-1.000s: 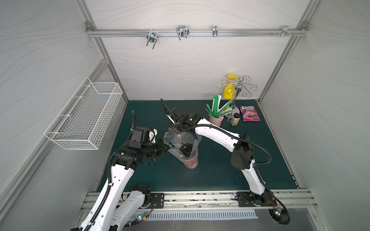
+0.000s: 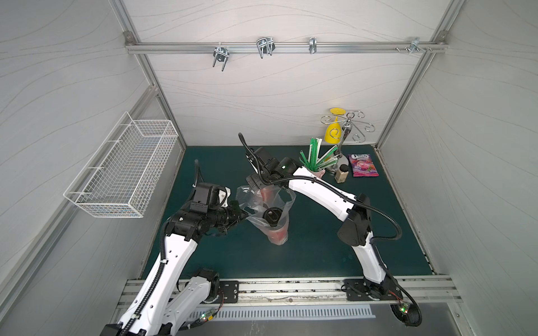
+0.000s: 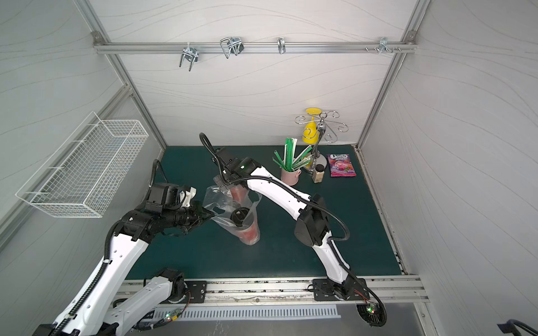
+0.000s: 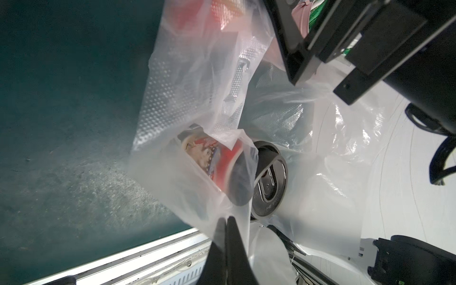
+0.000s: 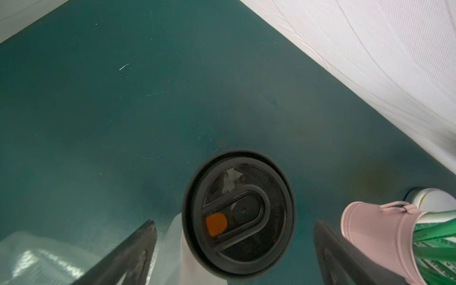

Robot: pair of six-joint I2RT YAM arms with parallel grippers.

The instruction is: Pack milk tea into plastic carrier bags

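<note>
One milk tea cup with a black lid [image 2: 273,216] stands inside the clear plastic bag [image 4: 190,95], its reddish body [image 2: 278,235] showing through the film. My left gripper is shut on the edge of the bag at its left side. Behind the bag is a second cup, whose round black lid [image 5: 239,213] has an orange tab. My right gripper is open above this second cup, one finger on either side of the lid and apart from it. The top left view shows part of its reddish body [image 2: 268,193] through the bag.
A pink bucket [image 5: 380,232] of green and white straws stands right of my right gripper. Farther back right are a small bottle [image 2: 341,173], a metal stand [image 2: 346,130] and a pink packet [image 2: 363,165]. The table's front right is clear. A wire basket [image 2: 126,168] hangs left.
My right gripper has shifted slightly up and back, and more of the second cup shows beneath it. The bag's rim and the lid inside moved a little; my left gripper stays on the bag's edge.
</note>
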